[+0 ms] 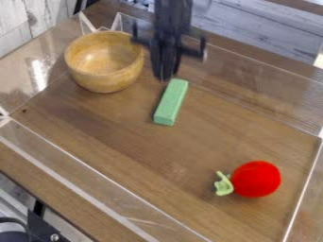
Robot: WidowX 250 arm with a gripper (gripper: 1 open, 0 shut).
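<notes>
My gripper (161, 66) is a dark motion-blurred shape at the top centre, above and behind a light green block (171, 102) that lies on the wooden table. Its fingers are blurred and closed together. A wooden bowl (104, 80) sits to the left of the block, and a red tomato-like object (258, 179) with a green stem lies at the front right.
The table (139, 161) is clear across its front middle. A pale plank wall (270, 28) stands behind the back edge.
</notes>
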